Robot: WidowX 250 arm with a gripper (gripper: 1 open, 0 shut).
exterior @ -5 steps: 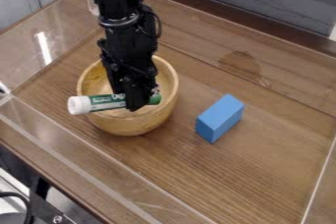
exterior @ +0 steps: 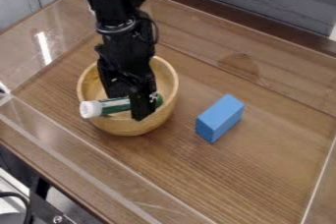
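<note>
My black gripper (exterior: 128,96) reaches down from the top into a round tan bowl (exterior: 155,121) at the centre left. Inside the bowl lies a green tube with a white end (exterior: 97,108), tilted towards the left rim. The gripper's fingers are over and around the tube, partly covering it; whether they touch it is hard to tell.
A blue block (exterior: 219,117) sits on the wooden table (exterior: 250,179) to the right of the bowl. The table is clear at the front and far right. A black cable runs along the lower left edge, and grey walls border the back.
The tube sits slightly further right in the bowl than a second ago, when its white end stuck out further past the left rim. The gripper has shifted slightly over it.
</note>
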